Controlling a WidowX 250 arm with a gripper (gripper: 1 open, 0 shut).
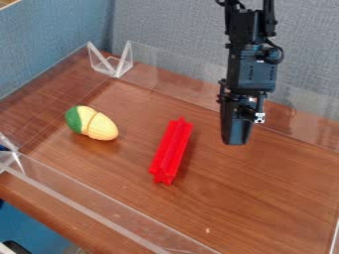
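Observation:
My gripper (237, 134) hangs over the back right of the wooden tray floor, pointing down and shut, with nothing seen between its fingers. A red ribbed bar (171, 149) lies on the floor at the centre, below and left of the gripper. A yellow corn-like toy with a green end (98, 125) lies to the left.
Clear walls with white corner brackets (111, 63) border the wooden floor (252, 198). Grey padded panels stand behind and at the left. The right and front of the floor are clear.

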